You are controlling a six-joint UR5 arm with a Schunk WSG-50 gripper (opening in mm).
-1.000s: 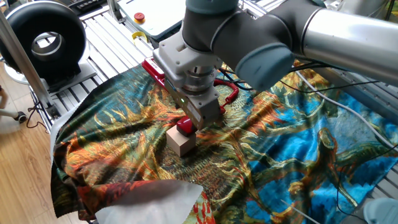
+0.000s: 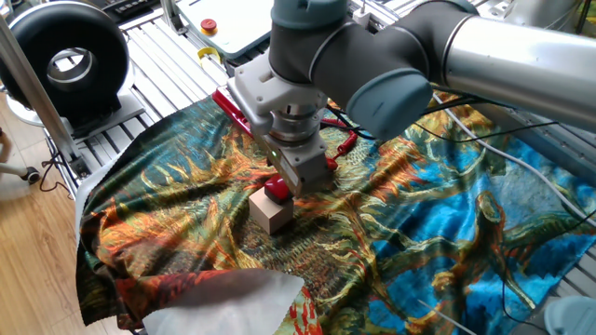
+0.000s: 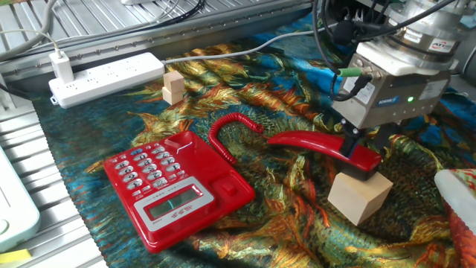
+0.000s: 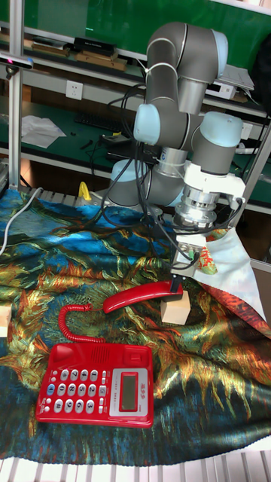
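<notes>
A red telephone handset (image 3: 312, 141) lies with one end on a pale wooden block (image 3: 359, 199). In exterior view 2 my gripper (image 3: 364, 143) is low over that end, its dark fingers (image 3: 349, 140) on either side of the handset. Whether they press on it or stand slightly apart does not show. In exterior view 3 the gripper (image 4: 176, 282) points down at the handset (image 4: 138, 296) just above the block (image 4: 175, 309). The red telephone base (image 3: 177, 189) lies to one side, with its empty cradle facing up. A coiled red cord (image 3: 223, 135) runs between base and handset.
A patterned cloth (image 3: 290, 216) with folds covers the table. Smaller wooden blocks (image 3: 173, 88) and a white power strip (image 3: 108, 80) lie beyond the phone. A grey cable (image 3: 245, 53) crosses the back. In exterior view 1 a black ring-shaped device (image 2: 70, 63) stands far left.
The arm and gripper have shifted very slightly in exterior view 1, with the wrist a little to the left. The handset end and block look unmoved.
</notes>
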